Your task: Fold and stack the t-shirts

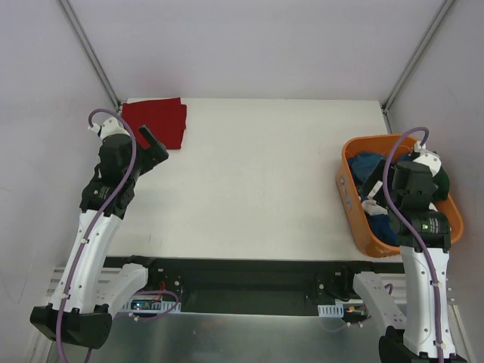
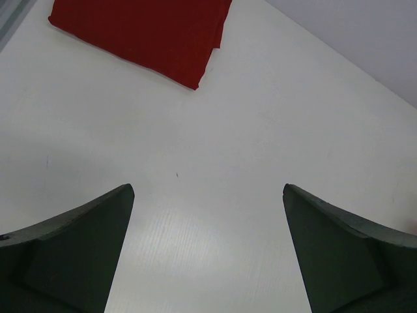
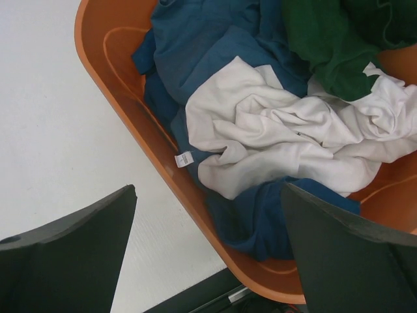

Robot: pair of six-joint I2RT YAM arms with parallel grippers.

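A folded red shirt (image 1: 162, 121) lies flat at the table's far left corner; its near edge also shows in the left wrist view as a red shirt (image 2: 150, 39). My left gripper is open above bare table, on the near side of that shirt. At the right, my right gripper hangs open over the orange basket (image 1: 349, 197), nothing between its fingers. Crumpled inside are a white shirt (image 3: 273, 130), blue cloth (image 3: 215, 49) with a small tag, and a green shirt (image 3: 332, 52). The right arm hides part of the basket in the top view.
The white table (image 1: 257, 174) is clear between the red shirt and the basket. The basket's raised rim (image 3: 140, 137) stands below the right gripper. Walls close in the left, right and back sides.
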